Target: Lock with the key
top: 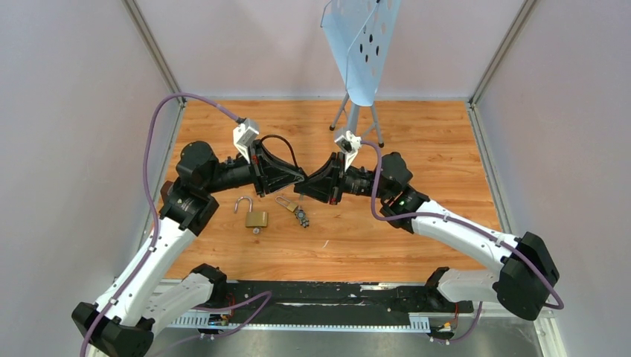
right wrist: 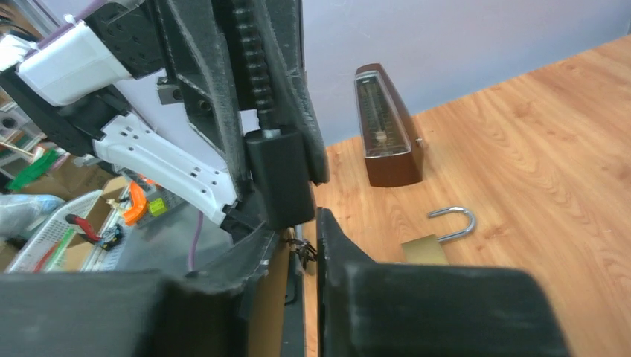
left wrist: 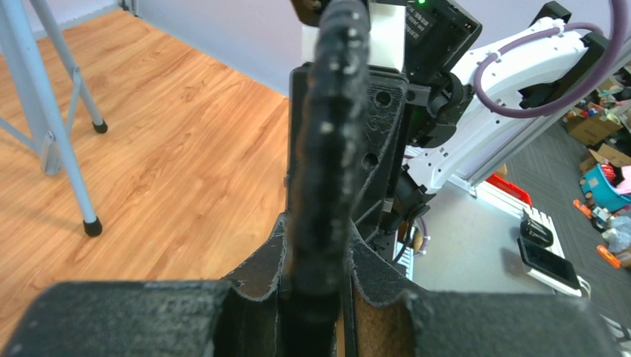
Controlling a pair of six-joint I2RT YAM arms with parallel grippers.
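Observation:
Both grippers meet over the table's middle in the top view. My left gripper and my right gripper nearly touch, tips together. In the right wrist view, small metal keys show at the right gripper's fingertips, which are shut on them; the left gripper's fingers hang just above. Whether the left one still grips is unclear. An open brass padlock with raised shackle lies below left. A second brass padlock with a dark metal piece lies beneath the grippers.
A light-blue stand with folding legs stands at the back. A brown metronome-like object stands on the table in the right wrist view. The table's front and right parts are mostly clear.

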